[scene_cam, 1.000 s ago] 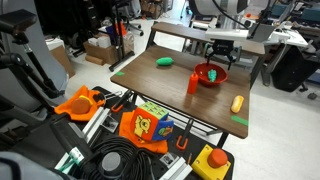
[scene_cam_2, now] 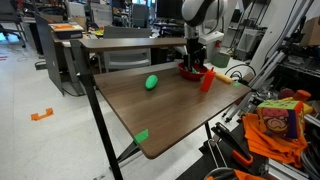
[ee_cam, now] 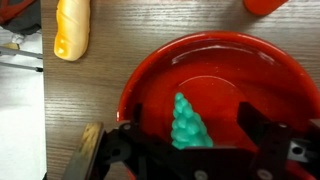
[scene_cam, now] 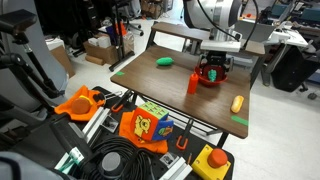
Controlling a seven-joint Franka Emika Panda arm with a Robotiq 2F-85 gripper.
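In the wrist view a bumpy green item (ee_cam: 186, 122), like a bunch of grapes, lies in a red bowl (ee_cam: 190, 50). My gripper is open over the bowl, one dark finger (ee_cam: 262, 128) to the right of the green item and the other to its left. No contact with the item can be made out. From the first exterior view the gripper (scene_cam: 213, 64) is low at the bowl, whose red rim (scene_cam: 223, 80) shows below it. The second exterior view shows the bowl (scene_cam_2: 188, 72) partly hidden by the gripper.
A red bottle (scene_cam: 193, 84) stands close to the bowl. A yellow bread-like item (scene_cam: 237, 104) lies near the table's right edge, and a green oval item (scene_cam: 165, 61) farther left. Bare wood (scene_cam: 150, 78) fills the table's left part.
The arm has come down toward the bowl, and the gripper now covers more of the bowl's back part. The table items have not visibly moved.
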